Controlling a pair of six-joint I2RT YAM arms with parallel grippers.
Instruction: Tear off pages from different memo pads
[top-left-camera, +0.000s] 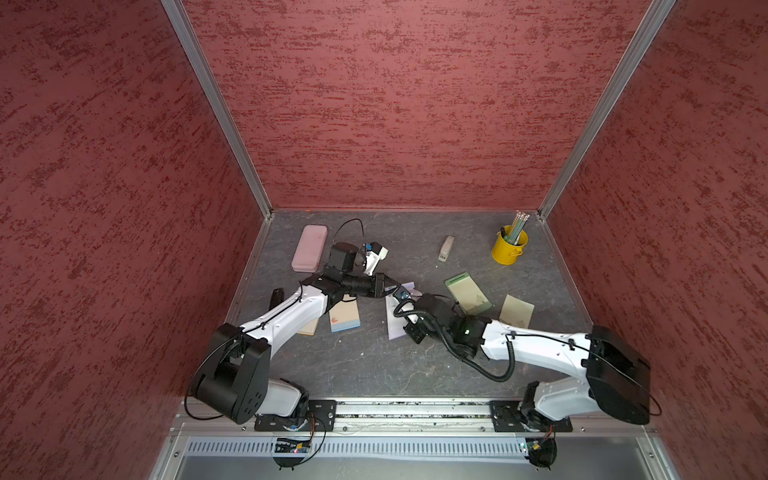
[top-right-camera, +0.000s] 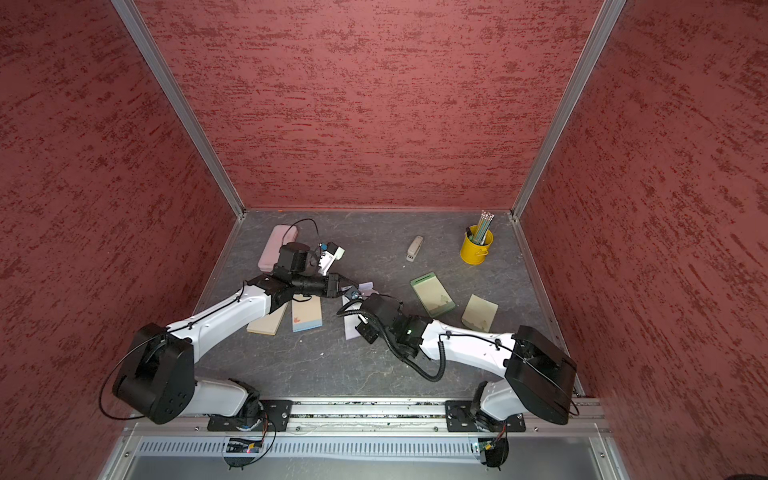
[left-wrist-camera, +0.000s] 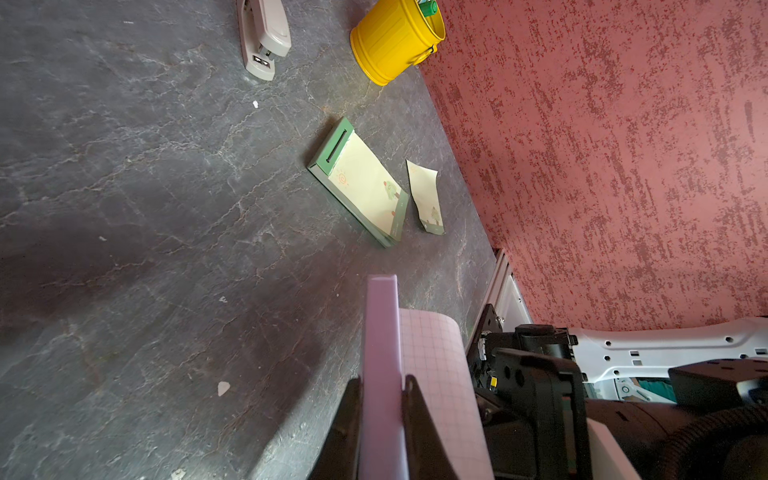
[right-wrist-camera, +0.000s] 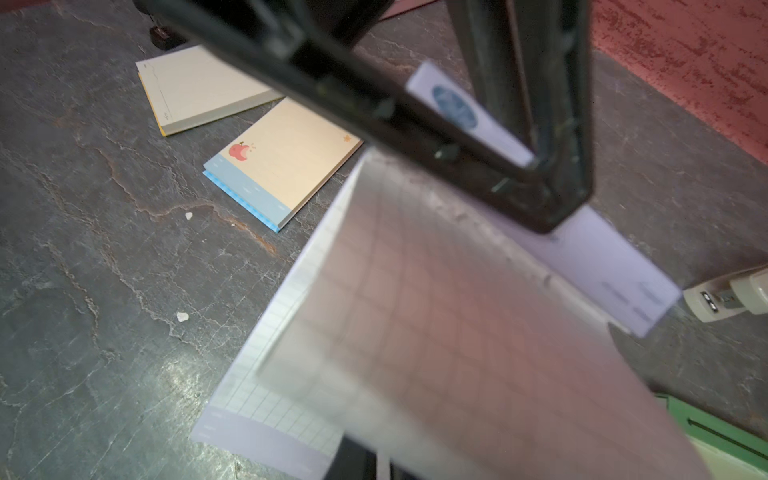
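A lilac memo pad with grid pages (right-wrist-camera: 448, 320) is raised at the middle of the table. My left gripper is shut on its lilac binding (left-wrist-camera: 381, 336). In the right wrist view a page curls up from the pad, with my left gripper's dark fingers above it. My right gripper is low at that page, its fingers mostly hidden by paper; how they stand is unclear. A green pad (top-left-camera: 468, 293) and a loose page (top-left-camera: 516, 311) lie to the right; a blue-edged pad (right-wrist-camera: 280, 160) and a cream pad (right-wrist-camera: 204, 92) lie left.
A stapler (top-left-camera: 446, 248) lies behind the pads. A yellow pencil bucket (top-left-camera: 507, 248) stands back right, a pink case (top-left-camera: 309, 247) back left. The front of the table beside the arms is mostly clear.
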